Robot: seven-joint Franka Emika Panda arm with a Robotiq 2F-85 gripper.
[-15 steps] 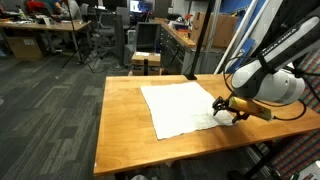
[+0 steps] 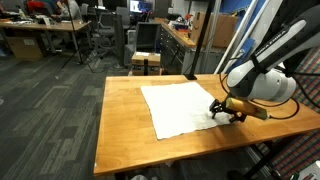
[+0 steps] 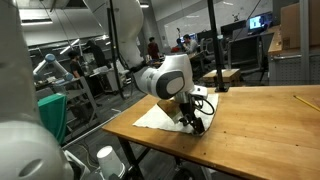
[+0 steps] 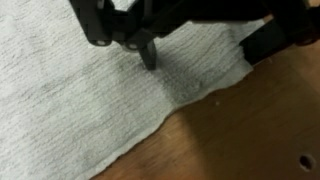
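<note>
A white cloth [image 2: 180,108] lies spread on the wooden table [image 2: 125,120]. Its ribbed weave [image 4: 90,100] fills much of the wrist view, and an edge of it runs diagonally across the wood. My gripper is down at the cloth's near right corner, with its dark fingers [image 4: 148,54] apart. One finger stands over the cloth, the other at the corner beside the bare wood; cloth shows flat between them. Whether either fingertip touches the cloth I cannot tell. In exterior view 2 the arm partly covers the cloth [image 3: 157,117].
Bare table lies left of the cloth and in front of it. A dark hole [image 4: 306,162] shows in the tabletop. An office chair [image 2: 147,42] stands beyond the table's far edge.
My gripper has shifted very slightly at the cloth's corner over the last second. The cloth lies as before.
</note>
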